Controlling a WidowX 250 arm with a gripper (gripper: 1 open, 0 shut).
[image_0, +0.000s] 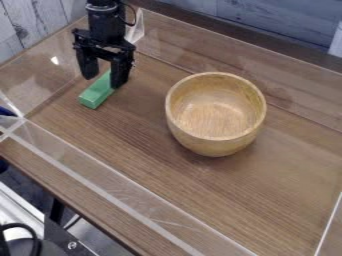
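The black gripper (103, 58) hangs at the upper left of the camera view, over a green block (96, 93) lying on the wooden table. Its fingers reach down to around the block's far end; whether they touch it or are open or shut I cannot tell.
A large tan wooden bowl (214, 113) sits right of the middle. The table (174, 200) is clear at the front and along the right. A dark cable shows at the bottom left corner.
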